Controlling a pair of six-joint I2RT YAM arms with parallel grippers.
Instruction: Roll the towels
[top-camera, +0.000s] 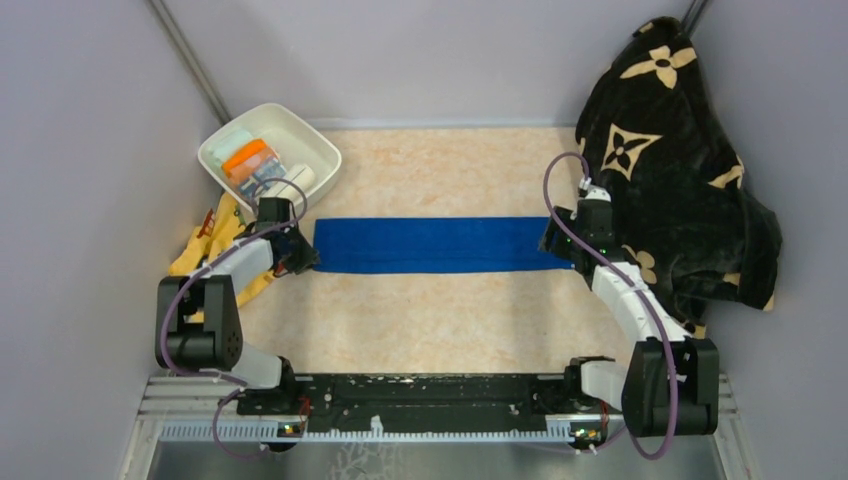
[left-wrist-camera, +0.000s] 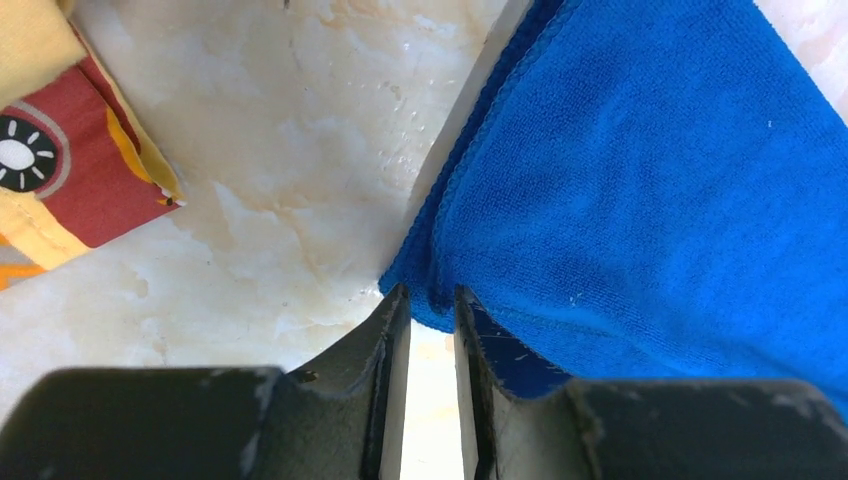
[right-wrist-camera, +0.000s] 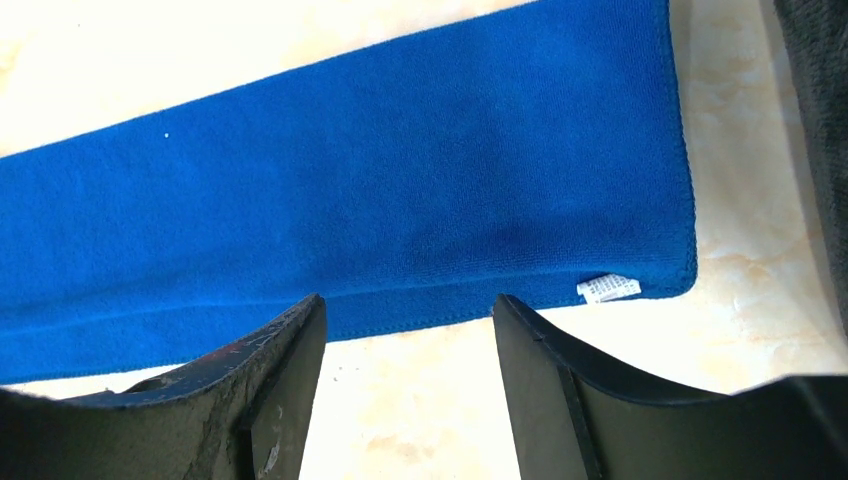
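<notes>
A blue towel (top-camera: 430, 245) lies flat as a long folded strip across the table, its front edge showing a second layer below the upper one. At its left end, my left gripper is at the front corner, its fingers part open with a narrow gap. The towel's corner shows just past those fingertips; whether they touch it I cannot tell. My right gripper stands wide open over the front edge towards the right end, with nothing held. A white label (right-wrist-camera: 609, 288) sits on the towel's front edge near the right corner.
A white bin (top-camera: 325, 160) with an orange-lidded container (top-camera: 248, 160) stands at the back left. Beside it lies a yellow cloth (left-wrist-camera: 40, 150). A black patterned blanket (top-camera: 680, 200) is heaped along the right side. Bare table (top-camera: 430, 325) shows before and behind the towel.
</notes>
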